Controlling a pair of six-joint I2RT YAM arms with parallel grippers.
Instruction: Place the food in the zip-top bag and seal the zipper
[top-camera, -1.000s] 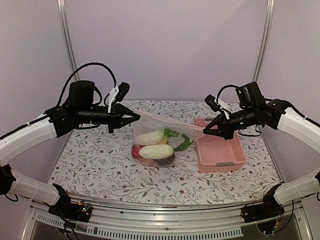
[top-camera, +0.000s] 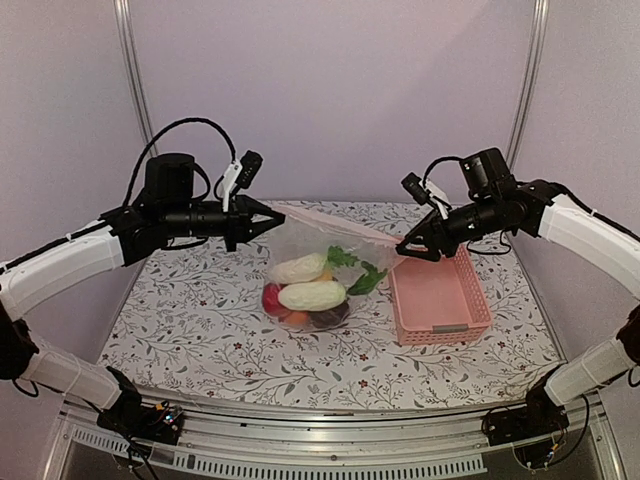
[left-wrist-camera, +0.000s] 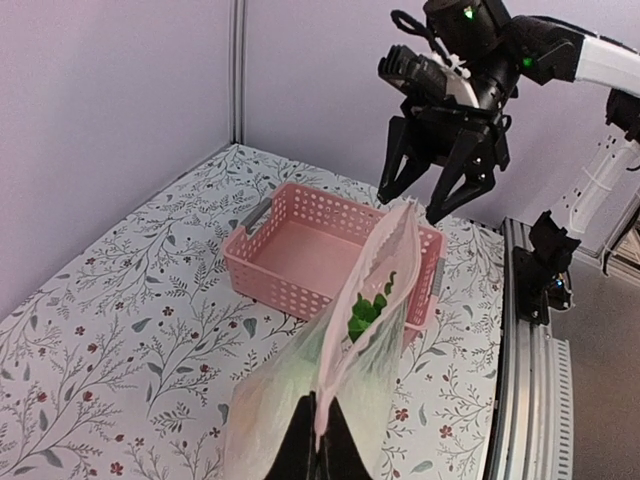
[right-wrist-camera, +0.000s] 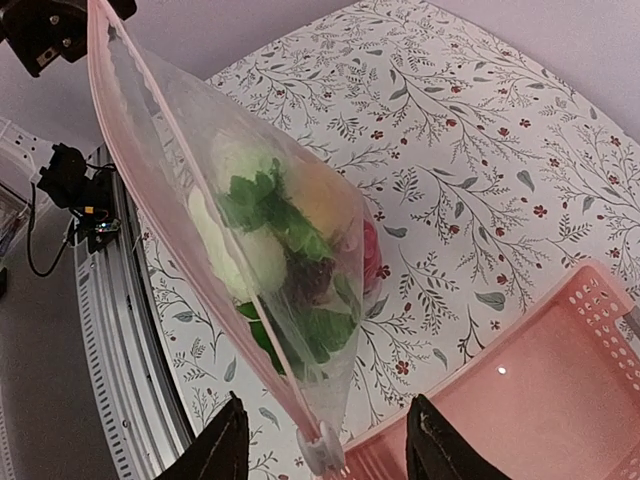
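Observation:
A clear zip top bag (top-camera: 300, 240) with a pink zipper strip (left-wrist-camera: 338, 330) hangs over the table, holding pale vegetables (top-camera: 312, 295), leafy greens (right-wrist-camera: 275, 215) and a red item (top-camera: 272, 299). My left gripper (top-camera: 281, 217) is shut on the bag's left top corner. At the opposite corner, my right gripper stands open, its fingers (right-wrist-camera: 222, 445) on either side of the strip end and the whitish zipper slider (right-wrist-camera: 320, 448) without closing on them. In the left wrist view the strip edges stand apart along part of the mouth.
An empty pink basket (top-camera: 440, 300) sits on the right, just under my right gripper. Free patterned tabletop (top-camera: 190, 320) lies to the left and in front of the bag. A metal rail (top-camera: 300, 440) runs along the front edge.
The right gripper has opened and shifted slightly left and up in the top view. The left gripper has moved slightly right and up with the bag corner.

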